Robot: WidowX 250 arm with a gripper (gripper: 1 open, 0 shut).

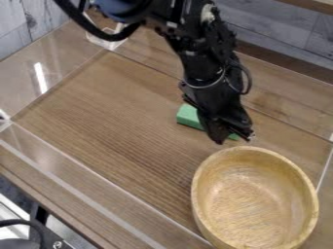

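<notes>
The black gripper (229, 126) is lowered over a green object (189, 116) on the wooden table (97, 126), its lower end partly in front of that object. It looks shut; whether anything is between its fingers cannot be made out, and the fingertips are hard to tell apart. Just in front of it is a round, light wooden bowl (254, 209), with nothing seen inside.
The left and middle of the table are clear. A white item (104, 37) sits at the back left edge. Grey plank wall panels stand behind, and a black cable runs at the lower left corner.
</notes>
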